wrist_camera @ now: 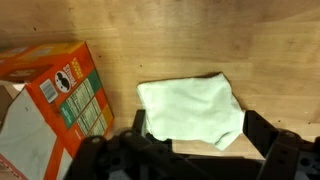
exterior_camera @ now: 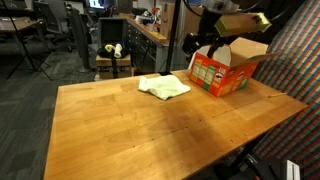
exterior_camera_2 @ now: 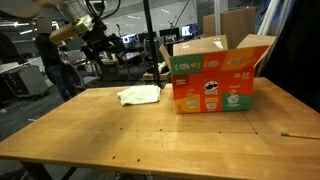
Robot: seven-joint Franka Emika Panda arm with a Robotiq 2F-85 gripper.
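A white cloth [exterior_camera: 163, 87] lies loosely spread on the wooden table [exterior_camera: 120, 130], near its far edge. From above, the wrist view shows the cloth [wrist_camera: 191, 109] between and ahead of my two dark fingers, its lower edge close to the gripper. My gripper is open, the fingers set wide apart with nothing held. In the second exterior view the gripper [exterior_camera_2: 106, 48] hangs well above the table, over the cloth [exterior_camera_2: 139, 95]. A red and green cardboard box [exterior_camera_2: 213, 82] stands beside the cloth with its top flaps raised.
A thin pencil-like stick [exterior_camera_2: 303, 136] lies on the table past the box. The table's near and left parts are bare. Behind the table are office desks and a black stand.
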